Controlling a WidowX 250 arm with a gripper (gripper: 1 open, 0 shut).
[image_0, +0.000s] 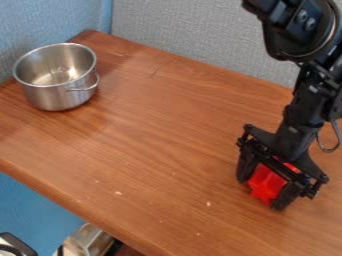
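Note:
My black gripper is down at the right side of the wooden table, its fingers around a red object. The fingers hide much of the red object, and whether they are closed tight on it I cannot tell. A steel pot with a wire handle stands at the back left of the table.
The middle of the wooden table is clear. A grey textured wall runs behind it, and a blue surface lies beyond the left edge. Metal items sit at the bottom left, off the tabletop.

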